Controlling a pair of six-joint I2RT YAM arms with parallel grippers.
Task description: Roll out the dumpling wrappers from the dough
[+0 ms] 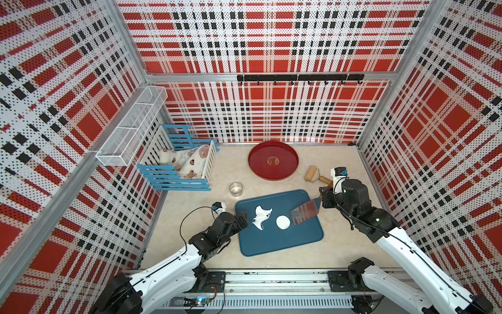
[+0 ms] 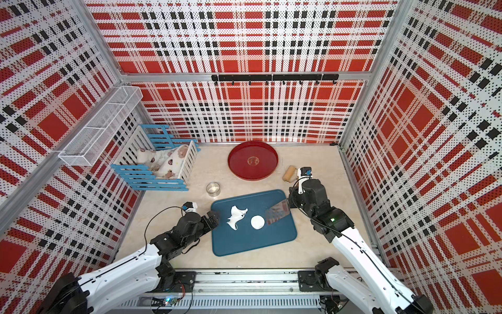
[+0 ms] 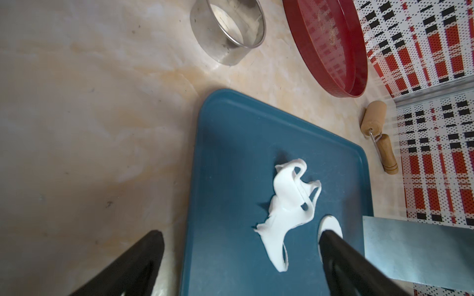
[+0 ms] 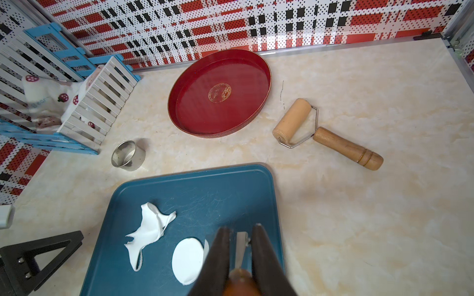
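A white round dough wrapper point(image 1: 283, 222) lies on the blue tray point(image 1: 261, 246), right of crumpled dough scraps point(image 3: 286, 212). My right gripper is shut on the handle of a metal scraper point(image 1: 304, 212), whose blade is over the tray's right side, beside the round. My left gripper is open above the tray's left edge, nothing between its fingers. The wooden roller point(image 4: 291, 120) lies on the counter behind my right gripper. A steel ring cutter point(image 4: 127, 157) stands behind the tray.
A red round tray point(image 1: 273, 149) sits at the back centre. A slatted crib with plush contents point(image 1: 172, 183) stands at back left, under a wire basket point(image 1: 125, 130). The counter right of the blue tray is largely clear.
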